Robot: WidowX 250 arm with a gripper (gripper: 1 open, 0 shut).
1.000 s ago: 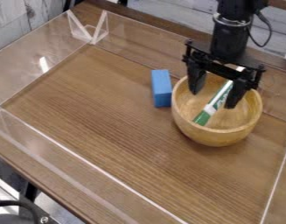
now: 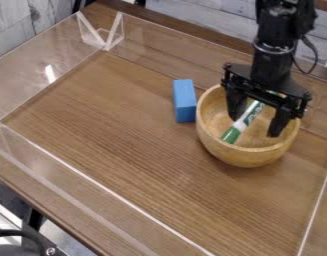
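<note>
My black gripper (image 2: 259,118) hangs down over a tan bowl (image 2: 246,155) on the right side of the view, its two fingers spread apart and reaching into the bowl. A white and green stick-like object (image 2: 238,131) lies slantwise in the bowl between the fingers, its upper part partly hidden by the gripper. I cannot tell whether the fingers touch it. A blue block (image 2: 183,103) lies on the wooden table just left of the bowl.
The wooden table (image 2: 99,140) is mostly clear to the left and front. Its edge runs along the left and back. Dark parts show at the lower left corner.
The gripper has come slightly lower and toward the front over the bowl, now covering more of the upper part of the white and green object.
</note>
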